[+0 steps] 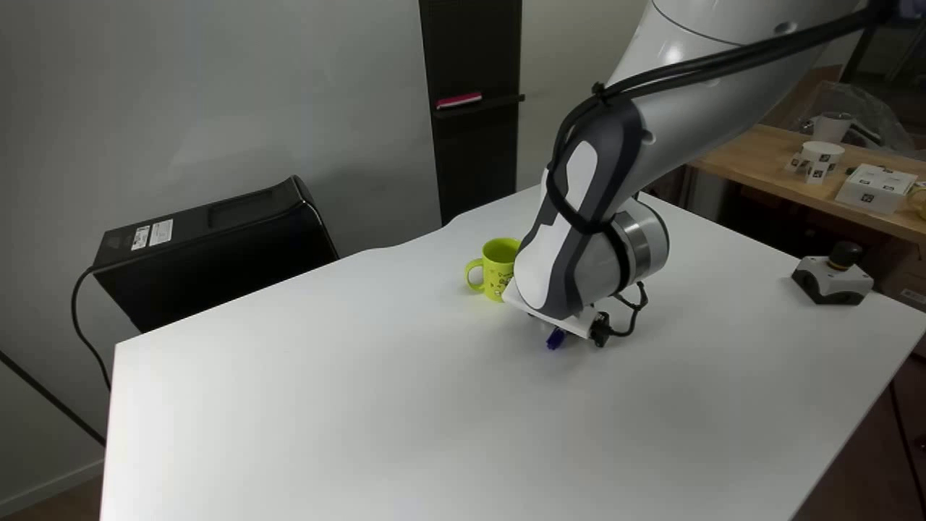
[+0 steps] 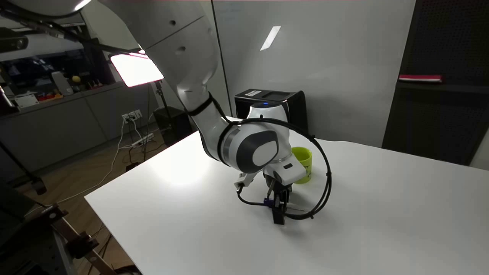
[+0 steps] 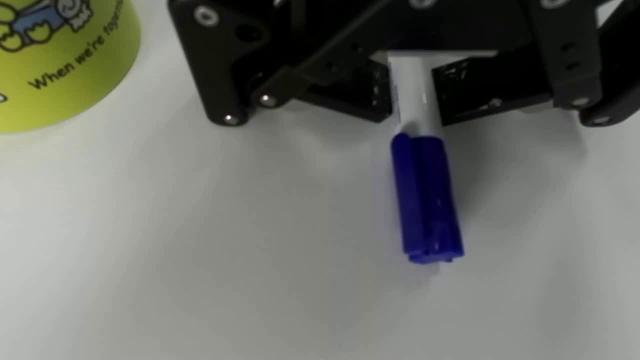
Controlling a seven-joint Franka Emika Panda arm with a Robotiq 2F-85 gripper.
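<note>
A white marker with a blue cap lies between the two black fingers of my gripper in the wrist view. Both fingers come up close to its white barrel, one on each side, but are not shut on it. The cap sticks out past them, while the barrel's far end is hidden behind the gripper. In exterior view 1 only the blue cap shows under the arm. A yellow-green mug stands upright beside the wrist. My gripper is low over the table in exterior view 2; how far the marker is from the tabletop cannot be told.
The white table is clear at the front and left. A black box-shaped appliance stands beyond its back-left edge. A small white-and-black device sits near the right edge. A black cable loops beside the gripper.
</note>
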